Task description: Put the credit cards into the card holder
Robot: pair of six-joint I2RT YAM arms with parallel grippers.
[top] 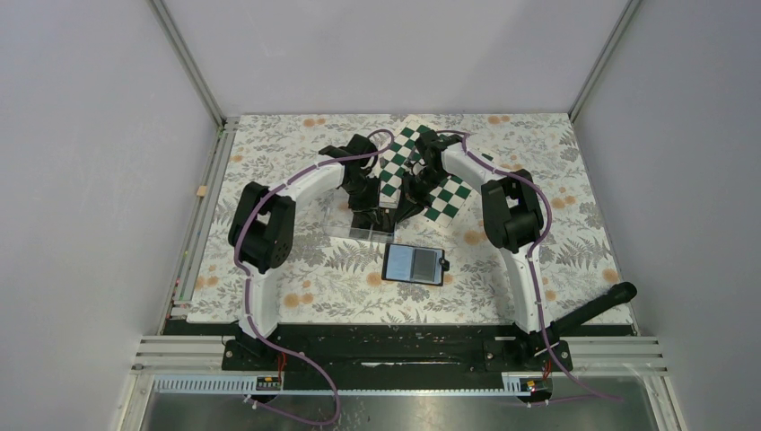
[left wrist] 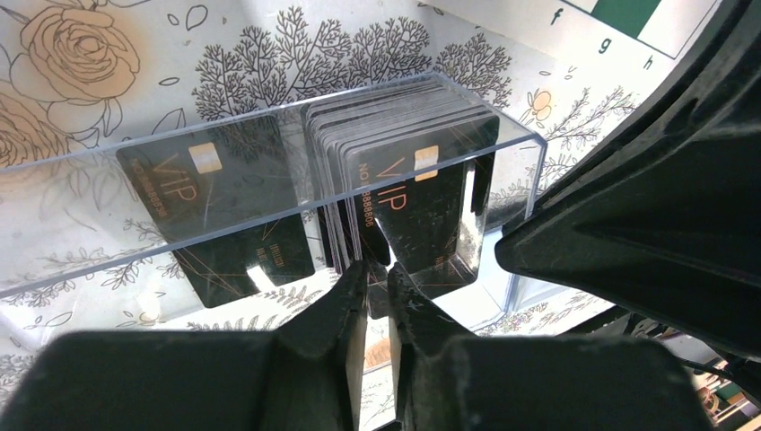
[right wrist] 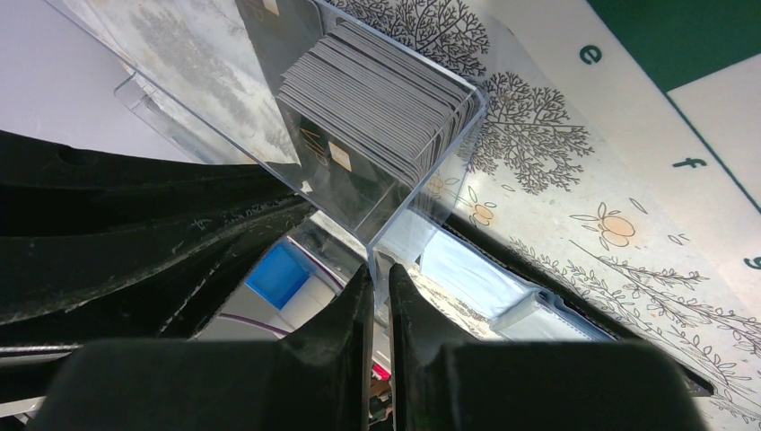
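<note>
A clear box [top: 366,234] holds a stack of black VIP cards [left wrist: 429,211], with another black card [left wrist: 220,193] lying flat at its left side. Over the stack, my left gripper has a narrow gap between its fingers; the lower left corner of the front card shows in that gap. At the box's near right corner, my right gripper is shut on the clear wall. The card holder [top: 414,265] lies open in front of the box, with clear pockets and a dark edge; the right wrist view also catches part of it.
Behind the box lies a green and white checkered board [top: 446,203], partly under the arms. Both grippers are close together at the box. Free table is left and right of the card holder.
</note>
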